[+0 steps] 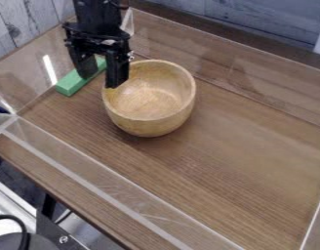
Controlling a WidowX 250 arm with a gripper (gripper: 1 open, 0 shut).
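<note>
A black robot gripper (100,61) hangs at the upper left, over the left rim of a tan bowl (153,103) that looks empty. Just left of the gripper and partly behind it, a green rectangular object (71,84) lies on the wooden table (215,176). Whether the fingers are open or shut cannot be made out clearly.
Grey wooden walls edge the table at the upper left and top right. The right and front of the table are clear. A black cable curves at the lower left corner.
</note>
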